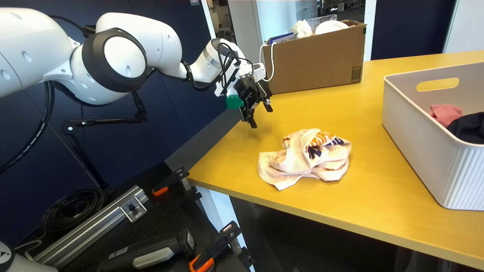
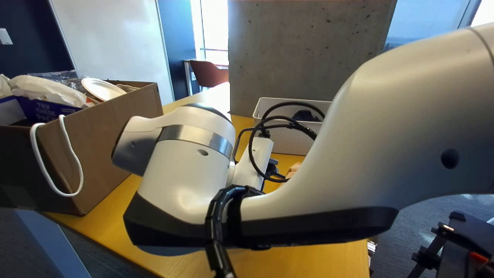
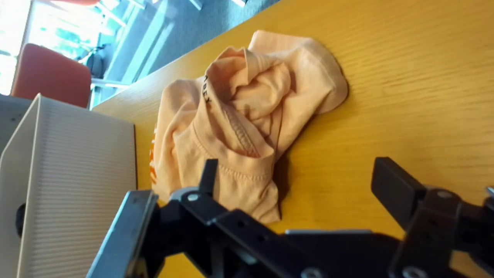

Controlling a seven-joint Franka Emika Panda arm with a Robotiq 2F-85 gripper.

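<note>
A crumpled pale peach shirt (image 1: 308,158) with orange and dark print lies on the yellow table (image 1: 381,181). In the wrist view the shirt (image 3: 252,102) shows its neckband and folds, and its lower edge is partly covered by one finger. My gripper (image 1: 261,118) stands open above the table, behind and left of the shirt in exterior view 1, apart from it. In the wrist view my gripper has its fingers wide apart, with nothing held. The arm hides the gripper and most of the shirt in exterior view 2.
A light ribbed bin (image 1: 419,147) holding a pink cloth (image 1: 447,113) and a black cloth (image 1: 469,127) stands to the right. The cardboard box (image 1: 317,61), filled with packaging, is at the back, close to the arm. Bare table lies between the shirt and the bin.
</note>
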